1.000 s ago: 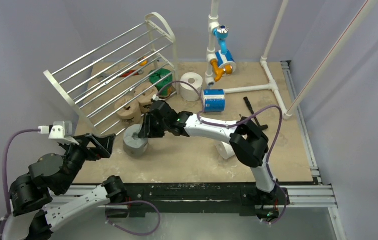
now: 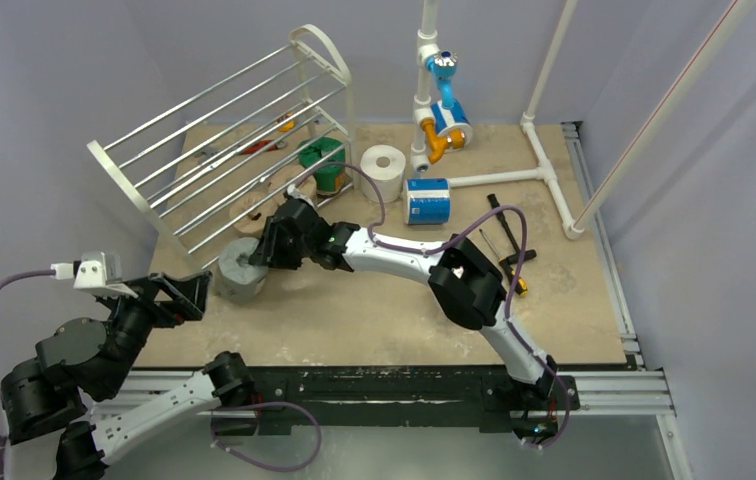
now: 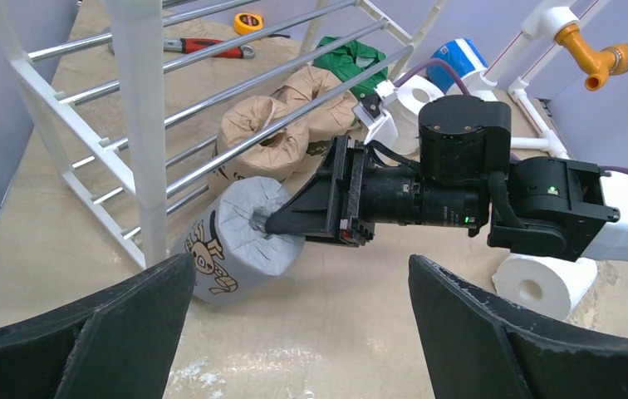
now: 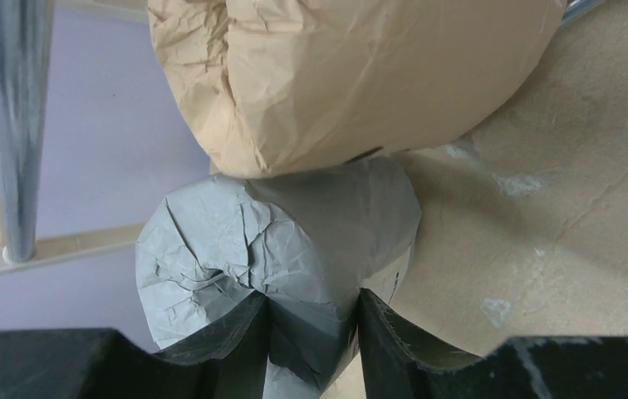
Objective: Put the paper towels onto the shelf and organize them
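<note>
A grey-wrapped paper roll (image 3: 232, 245) is gripped by my right gripper, whose fingers pinch its wrapper at the core edge. The roll sits at the near left end of the white shelf (image 2: 149, 208), close against its corner post in the left wrist view. Two brown-wrapped rolls (image 3: 254, 137) stand beside the shelf's lower bars, with a green-wrapped roll (image 2: 324, 165) beyond them. One brown roll (image 4: 360, 75) touches or nearly touches the grey one in the right wrist view. My left gripper (image 2: 194, 293) stays open to the left, nothing between its fingers.
An unwrapped white roll (image 2: 383, 172) and a blue-packed roll (image 2: 427, 201) stand near the white pipes (image 2: 499, 178). Another white roll (image 3: 543, 284) lies behind the right arm. A hammer (image 2: 504, 228) is at the right. The front middle of the table is clear.
My right gripper has moved left with the grey roll, bringing it nearer the shelf's corner. The left gripper has drawn back slightly to the left.
</note>
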